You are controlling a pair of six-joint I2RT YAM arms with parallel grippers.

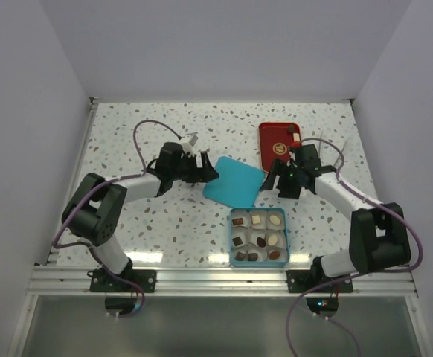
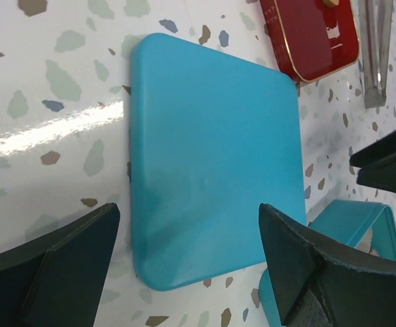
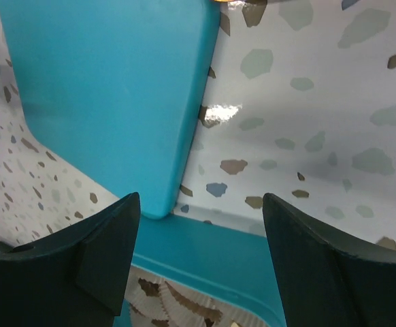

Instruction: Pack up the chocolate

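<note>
A light blue lid (image 1: 232,181) lies flat on the table, turned at an angle, just behind the blue box (image 1: 259,238), which is uncovered and holds several chocolates in compartments. My left gripper (image 1: 202,167) stands open near the lid's left part, nothing between its fingers; in the left wrist view the lid fills the space ahead of it. My right gripper (image 1: 280,175) is open above the table at the lid's right edge, with nothing between its fingers.
A red tray (image 1: 271,137) with small items lies at the back, beyond the lid. Pale tong-like tools (image 2: 372,54) lie to its right. The left side of the table is clear.
</note>
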